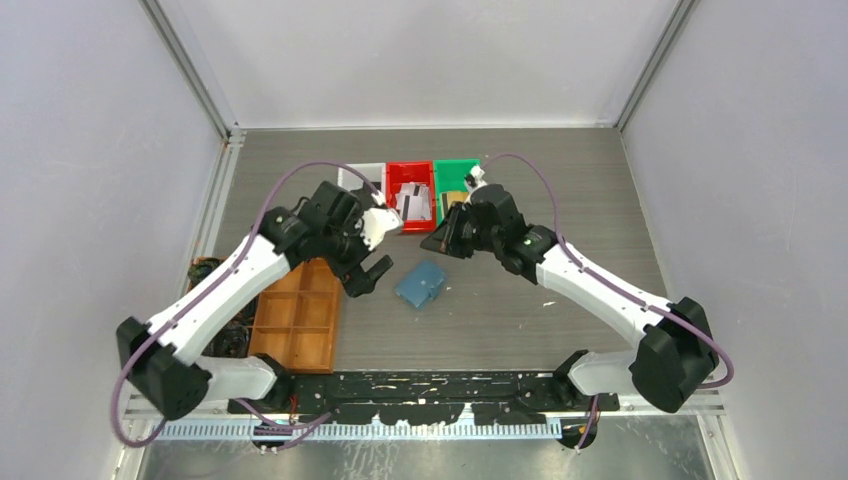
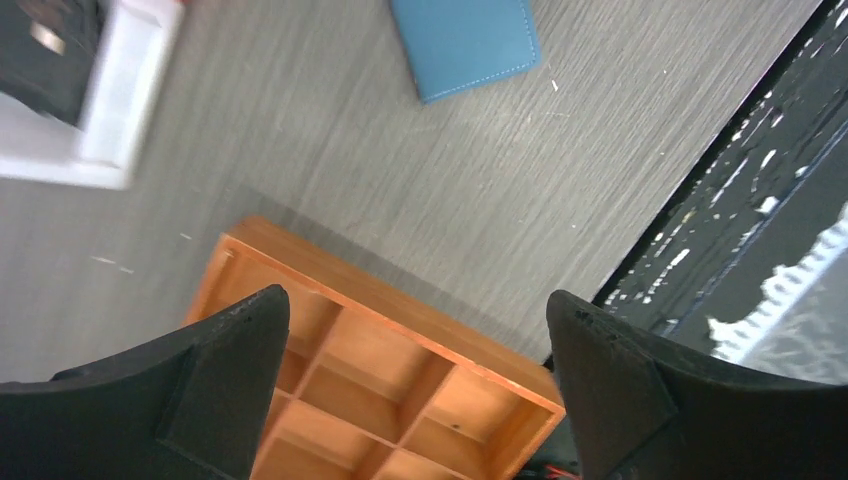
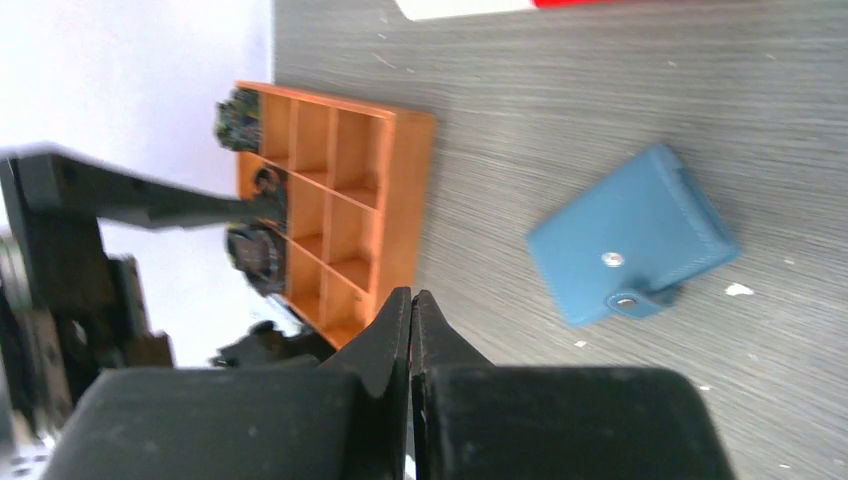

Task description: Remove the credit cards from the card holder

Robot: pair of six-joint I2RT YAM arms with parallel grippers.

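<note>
The blue card holder [image 1: 420, 282] lies on the grey table below both grippers, with a strap and snap at one end in the right wrist view [image 3: 620, 220]. My left gripper [image 1: 365, 275] is open above the table left of the holder, nothing between its fingers. My right gripper is shut above and beside the holder, its tips together with nothing visible between them. No cards show at the holder.
An orange compartment tray [image 1: 320, 340] stands left, with cables beside it. White [image 1: 347, 173], red [image 1: 410, 170] and green [image 1: 456, 170] bins with contents stand at the back. The table's right side is clear.
</note>
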